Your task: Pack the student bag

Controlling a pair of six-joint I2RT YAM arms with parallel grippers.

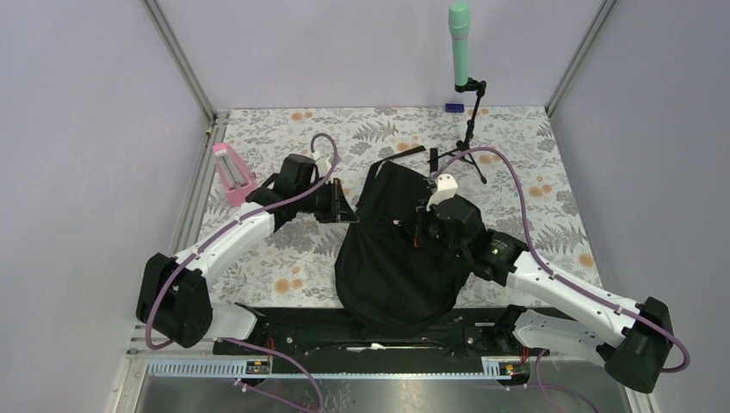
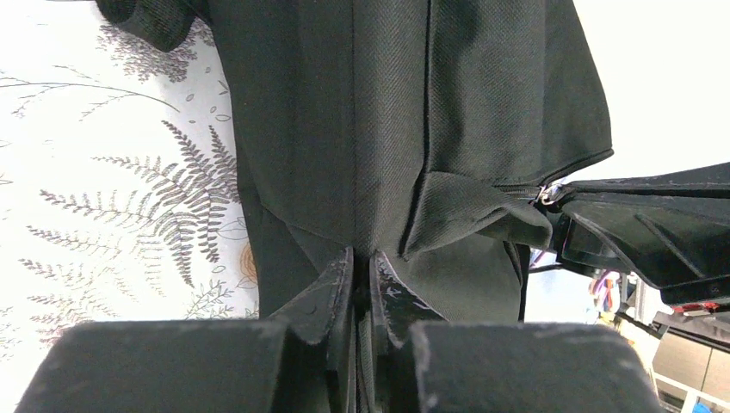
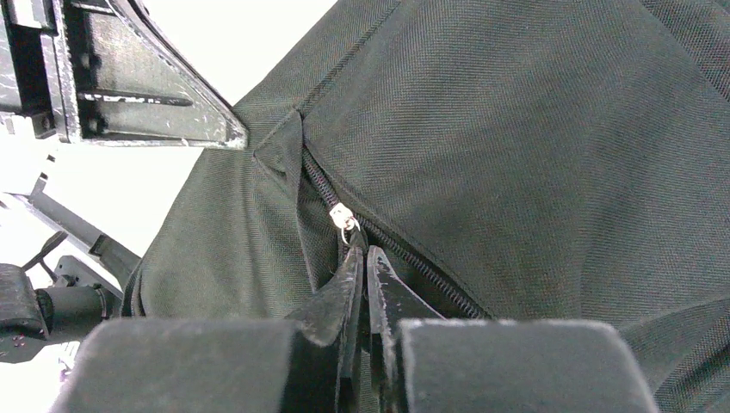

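The black bag (image 1: 398, 267) lies on the patterned table, its lower end hanging over the front edge. At its upper left side my left gripper (image 1: 353, 220) is shut on the bag's fabric; in the left wrist view, a fold of dark cloth runs between that gripper's fingertips (image 2: 361, 258). On the bag's upper part, my right gripper is shut on the zipper pull (image 3: 356, 239), just below its silver slider (image 3: 343, 215). The zipper teeth (image 3: 422, 268) run diagonally away to the lower right, and beside the slider the fabric is bunched.
A pink case with a clear window (image 1: 234, 175) stands at the table's left edge. Behind the bag are a black tripod stand (image 1: 470, 129) with a green top and a small blue object (image 1: 454, 108). Bare table (image 1: 284, 258) shows left of the bag.
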